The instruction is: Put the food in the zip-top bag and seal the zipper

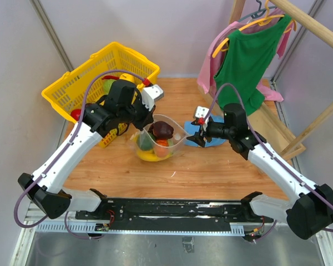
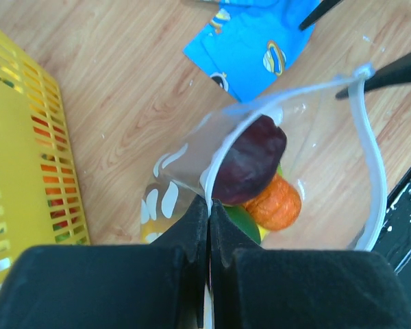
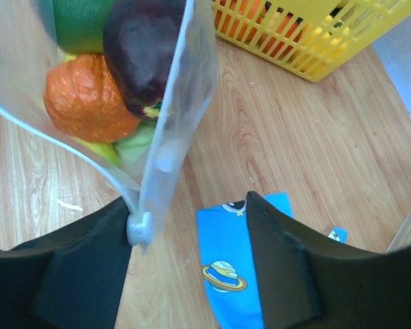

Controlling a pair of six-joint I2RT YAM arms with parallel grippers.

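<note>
The clear zip bag stands mid-table, its mouth open, holding an eggplant, an orange pumpkin-like food, a green item and something yellow. My left gripper is shut on the bag's zipper edge at its left corner. My right gripper stands open at the bag's other corner; in the right wrist view the zipper end rests by one finger, between the open fingers.
A yellow basket of food stands at the back left. A blue patterned cloth lies under my right gripper. A rack with hanging clothes occupies the back right. The front of the table is clear.
</note>
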